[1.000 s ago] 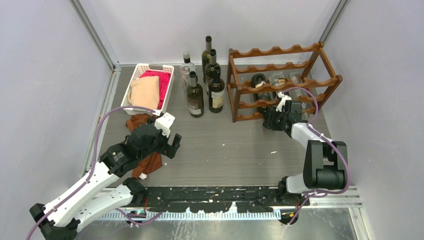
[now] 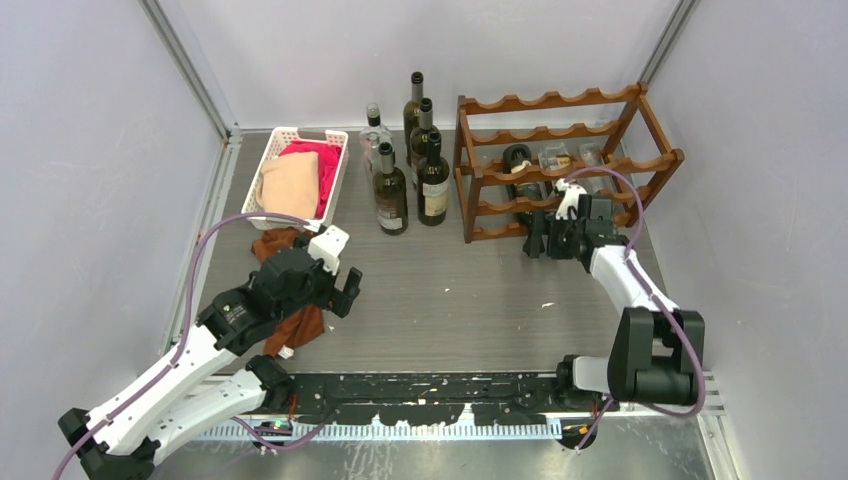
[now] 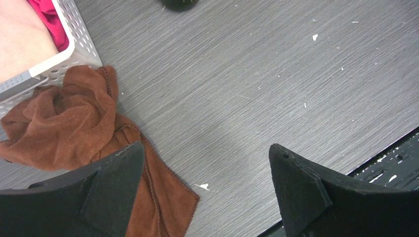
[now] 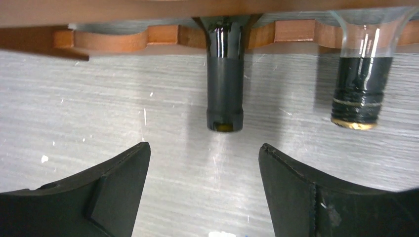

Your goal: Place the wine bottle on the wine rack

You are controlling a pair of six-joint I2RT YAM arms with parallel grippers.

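A dark wine bottle (image 2: 517,160) lies in the lower row of the wooden wine rack (image 2: 560,101). In the right wrist view its black neck (image 4: 225,89) juts out past the rack's front rail. My right gripper is open just in front of that neck, its fingers spread to either side and touching nothing. To the right a clear bottle's dark neck (image 4: 363,91) also sticks out of the rack. Over the table on the left, my left gripper stands open and empty. Several bottles, among them a dark one (image 2: 433,185), stand upright left of the rack.
A white basket (image 3: 81,34) holding cloths stands at the back left, with a brown cloth (image 3: 74,118) in front of it. The middle of the table is bare. White walls close in the sides and back.
The right gripper's fingers have parted from the bottle neck, and the gripper has drawn back from it. The bottle stays in the rack. My left arm is still.
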